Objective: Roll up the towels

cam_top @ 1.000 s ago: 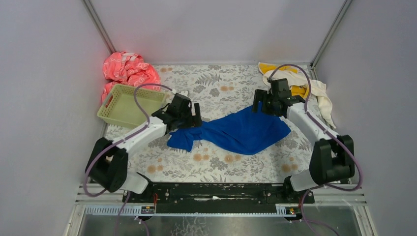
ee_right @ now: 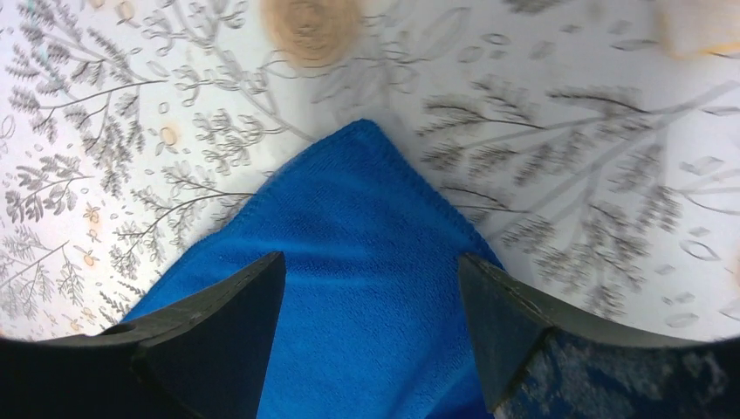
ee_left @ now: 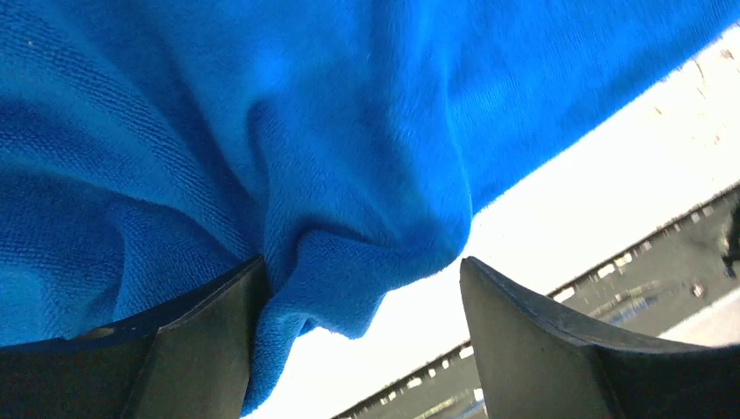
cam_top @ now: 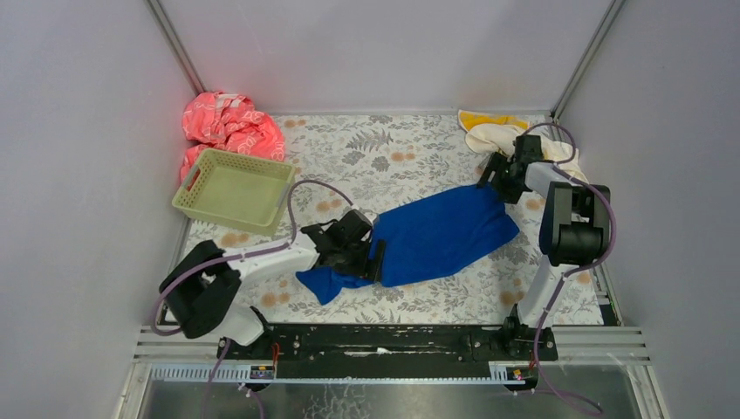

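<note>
A blue towel lies stretched across the middle of the table, its left end crumpled under my left arm. Over that crumpled end is my left gripper, fingers apart. In the left wrist view a raised fold of the towel rises between those fingers, close against the left one; whether it touches cannot be told. My right gripper stands at the towel's far right corner. Seen from the right wrist, its fingers are spread, with the towel's corner beneath and beyond them, nothing visibly pinched.
At the back left sits an empty green basket beside a crumpled coral patterned cloth. White cloth and yellow cloth lie at the back right, close to my right gripper. Bare patterned table shows behind the towel and at front right.
My left gripper has moved right and toward the front edge, and the towel's left part has shifted forward. My right gripper and the towel's far corner have shifted rightward.
</note>
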